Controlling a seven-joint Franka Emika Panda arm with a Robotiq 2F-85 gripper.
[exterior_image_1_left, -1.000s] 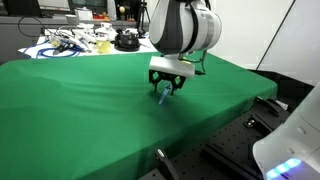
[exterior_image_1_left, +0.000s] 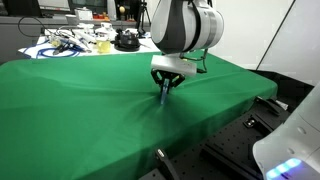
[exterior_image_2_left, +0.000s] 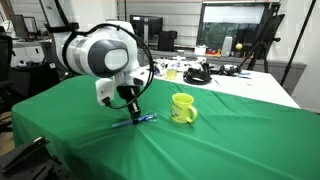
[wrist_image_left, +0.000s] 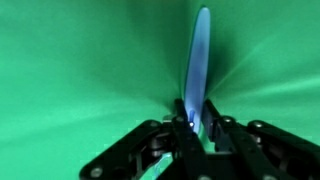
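Note:
A slim blue stick-like object (wrist_image_left: 199, 60) runs up from between my gripper's fingers in the wrist view. My gripper is shut on it, low over the green cloth. From the second exterior view, the blue object (exterior_image_2_left: 122, 124) lies nearly level at the cloth, and the gripper (exterior_image_2_left: 136, 120) comes down on its middle. The first exterior view has the same object (exterior_image_1_left: 164, 91) under the gripper, its far part hidden by the hand. Whether it touches the cloth, I cannot tell.
A yellow mug (exterior_image_2_left: 183, 108) stands close to the hand on the green cloth (exterior_image_2_left: 240, 140). Cables (exterior_image_1_left: 65, 42) and a black device (exterior_image_1_left: 127, 40) lie on the table behind. Much of the cloth is bare.
Over the last second the gripper's fingers have closed in on the blue object. Between about a second ago and now the fingers have gone from open to shut, and the cloth has creased around them.

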